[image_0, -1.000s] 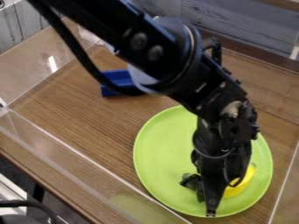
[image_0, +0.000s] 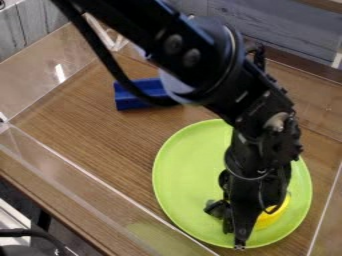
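Note:
A green plate (image_0: 181, 172) rests on the wooden surface at the lower right. My black gripper (image_0: 239, 208) is down over the plate, its fingertips low near the plate's surface. A yellow object (image_0: 275, 212) lies on the plate, partly hidden behind the gripper. The fingers look closed together around or against it, but the gripper itself hides what is between them.
A blue block or tray (image_0: 131, 96) sits behind, at the upper left, partly under the arm. Clear walls edge the wooden surface (image_0: 94, 130). The wood left of the plate is bare. A grey wall stands at the back.

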